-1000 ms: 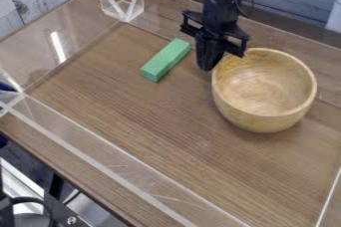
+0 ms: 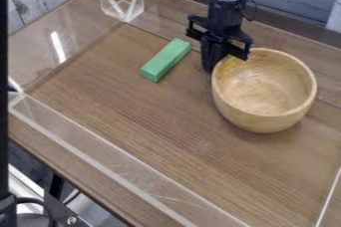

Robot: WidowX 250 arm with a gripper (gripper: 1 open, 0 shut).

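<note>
My black gripper reaches down from the top centre to the back-left rim of a large tan bowl on the right of the wooden table. Its fingertips are dark and bunched at the rim; whether anything is between them is hard to see. A green block lies apart, left of the bowl.
Clear plastic walls edge the table at the left and front. A clear plastic piece stands at the back left. The middle and front of the wooden table are clear.
The gripper has shifted slightly at the bowl's rim, its body a little lower and rightward. The bowl and green block look nearly unmoved.
</note>
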